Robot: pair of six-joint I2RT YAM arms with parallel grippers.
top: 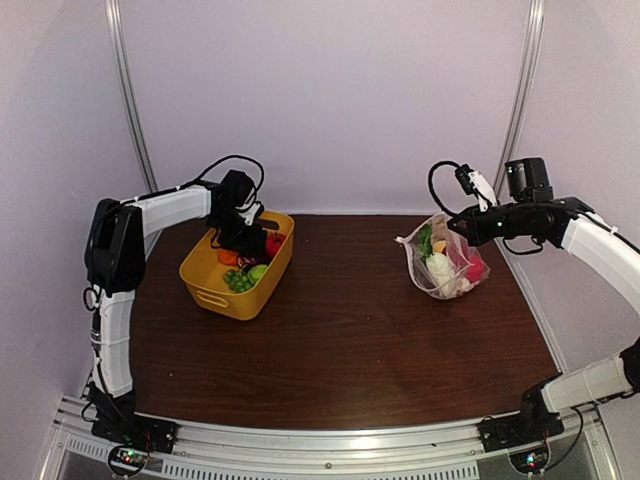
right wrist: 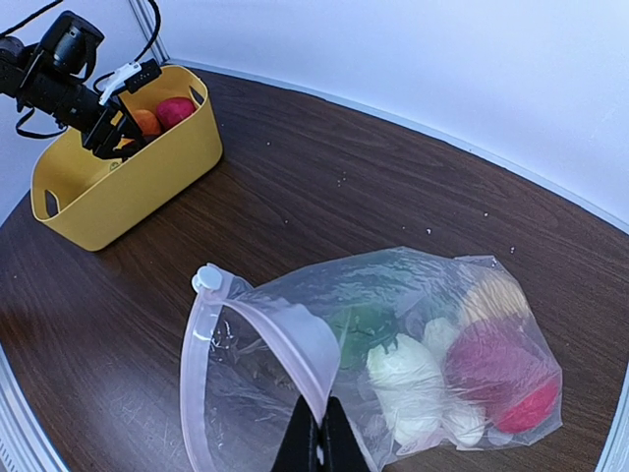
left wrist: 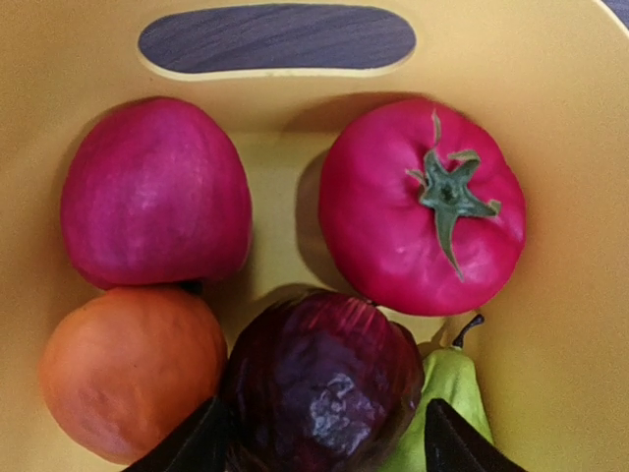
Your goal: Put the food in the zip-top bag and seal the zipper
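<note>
The clear zip top bag (right wrist: pixel 260 310) stands on the table's right side with its mouth open. Several foods show inside, including a white one (right wrist: pixel 408 379) and a red one (right wrist: pixel 501 364). My right gripper is shut on the bag's rim. Over the yellow basket (top: pixel 236 306), my left gripper is part open, its fingers (left wrist: pixel 201 438) either side of a dark red onion (left wrist: pixel 319 379); whether they touch it I cannot tell. Around the onion lie a tomato (left wrist: pixel 403 211), another red fruit (left wrist: pixel 157 192), an orange (left wrist: pixel 133 374) and a green pear (left wrist: pixel 447 393).
Green grapes (top: pixel 240 281) and a green fruit (top: pixel 258 271) lie at the basket's near end. Its walls (left wrist: pixel 580 246) stand close around the food. Between basket and bag the brown table (top: pixel 345 300) is clear.
</note>
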